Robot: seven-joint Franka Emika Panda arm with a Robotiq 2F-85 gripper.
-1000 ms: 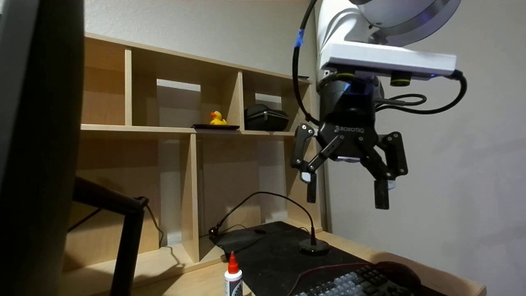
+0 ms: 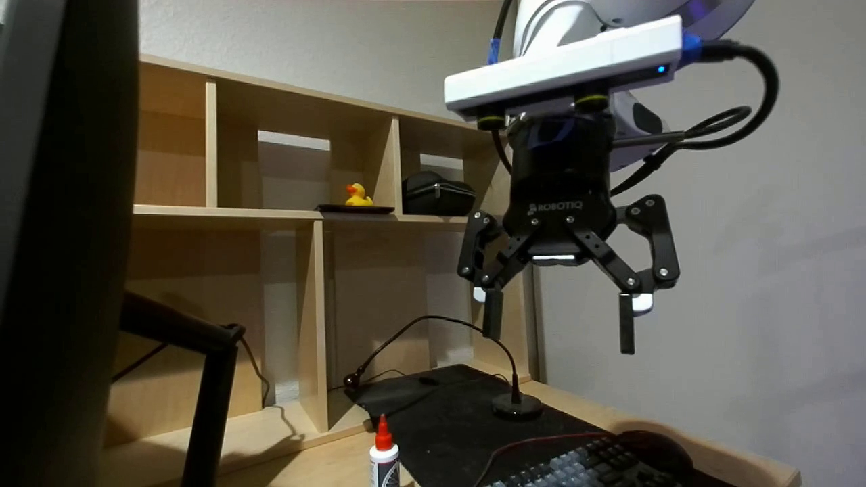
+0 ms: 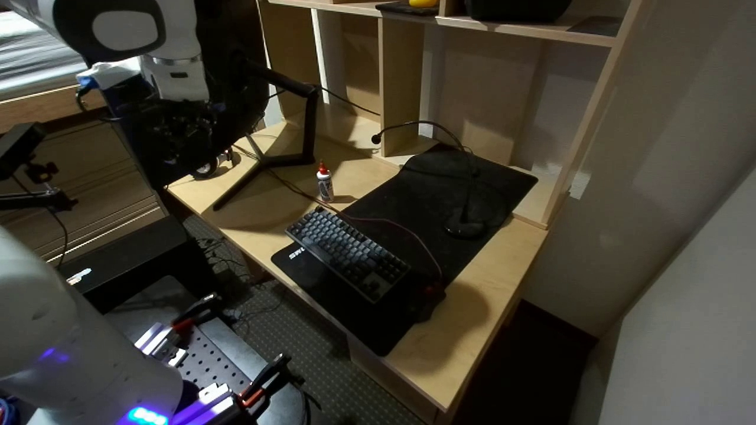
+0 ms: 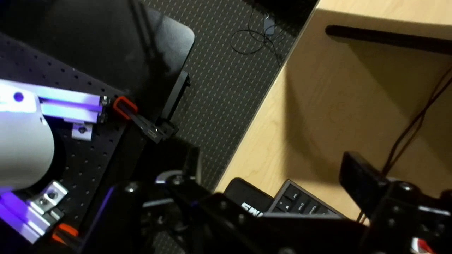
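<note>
My gripper [image 2: 559,334] hangs in the air with its two fingers wide apart and nothing between them. In the wrist view the black fingers [image 4: 360,173] spread over the desk's front edge, the keyboard showing partly below. A small white glue bottle with a red cap [image 3: 325,185] stands upright on the desk, apart from the gripper. On the shelf a yellow rubber duck [image 2: 358,195] sits on a black tray [image 2: 341,208], with a black zip case [image 2: 438,196] to its right.
A keyboard [image 3: 347,251], a mouse [image 3: 427,303] and a gooseneck microphone [image 3: 464,222] occupy the black desk mat [image 3: 383,209]. A monitor stand [image 3: 309,127] rises at the left. Bare wood [image 3: 471,301] shows along the desk's right side.
The fingers stay spread. The bottle, duck and desk things are where they were.
</note>
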